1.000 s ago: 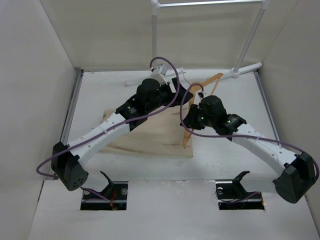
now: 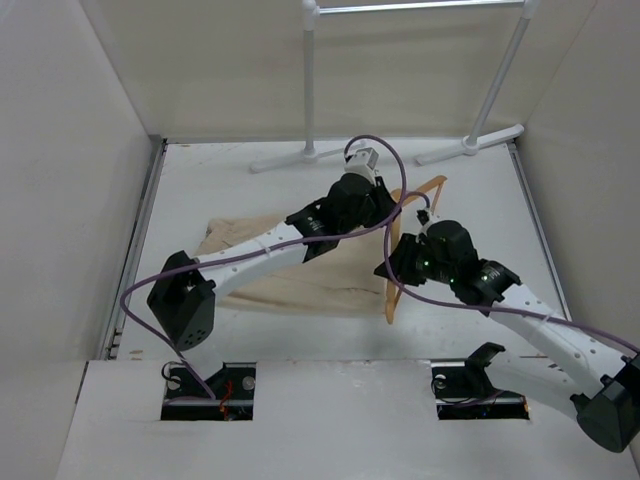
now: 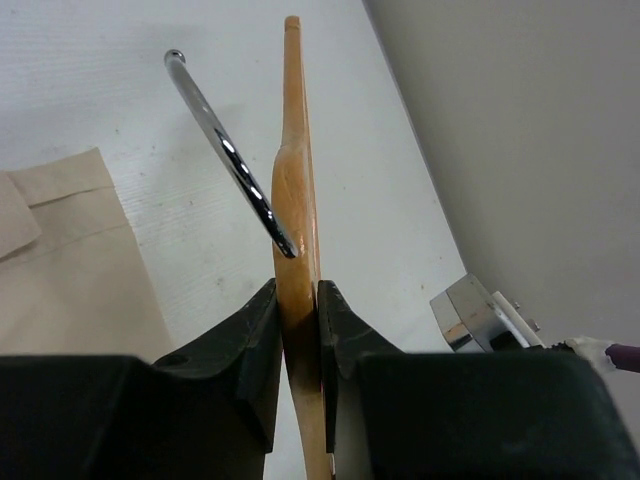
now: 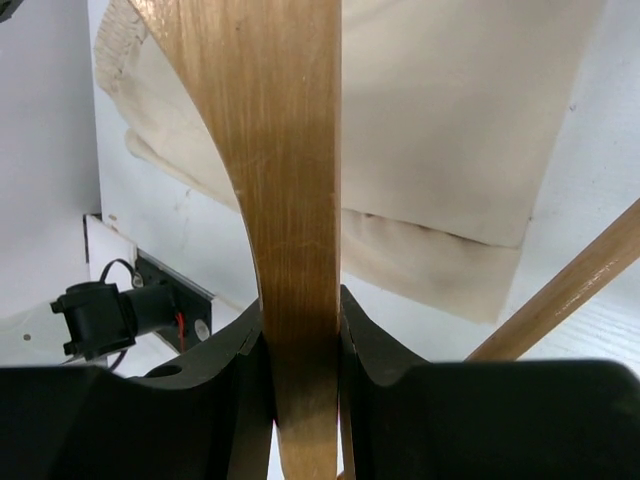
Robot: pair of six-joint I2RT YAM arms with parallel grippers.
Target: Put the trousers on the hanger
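Note:
The wooden hanger (image 2: 391, 302) is held up on edge over the right side of the beige trousers (image 2: 320, 282), which lie flat on the white table. In the left wrist view, my left gripper is shut on the hanger's wood (image 3: 294, 190), just below its metal hook (image 3: 232, 155). My right gripper has its fingers on either side of one hanger arm (image 4: 290, 150); whether they press on it cannot be made out. The hanger's bar (image 4: 570, 285) crosses the right of that view, with bare white table (image 4: 450, 120) behind.
A white rack frame (image 2: 309, 90) stands at the back, its feet (image 2: 470, 146) on the table. Side walls (image 2: 60, 180) close in the workspace. Bare table lies right of the hanger, and purple cables (image 2: 250, 255) run along both arms.
My left gripper has moved right and slightly toward the front, coming in at the hanger's hook end. The right gripper and hanger have shifted a little, with the hanger's near end now farther right and forward.

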